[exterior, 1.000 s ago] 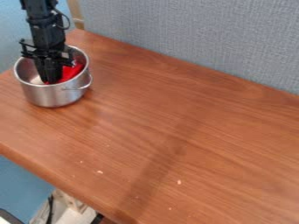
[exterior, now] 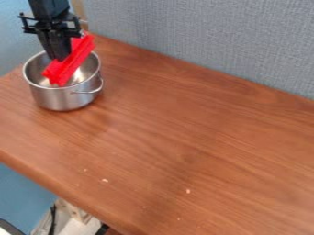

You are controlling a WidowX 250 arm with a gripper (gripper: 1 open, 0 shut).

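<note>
My black gripper (exterior: 59, 46) hangs over the steel pot (exterior: 68, 95) at the upper left of the table, holding a bright red elongated object (exterior: 72, 58). The object is tilted, its upper end near the fingers and its lower end at or within the pot's opening. Its exact shape is hard to tell, and the fingertips are partly hidden behind it.
The wooden table (exterior: 196, 147) is bare right of the pot, apart from small specks near the front. A grey padded wall (exterior: 208, 37) runs along the back. The table's front left edge drops to a blue area.
The red object has risen from deep inside the pot to mostly above its rim, lifted with the gripper. The pot has shifted slightly to the right.
</note>
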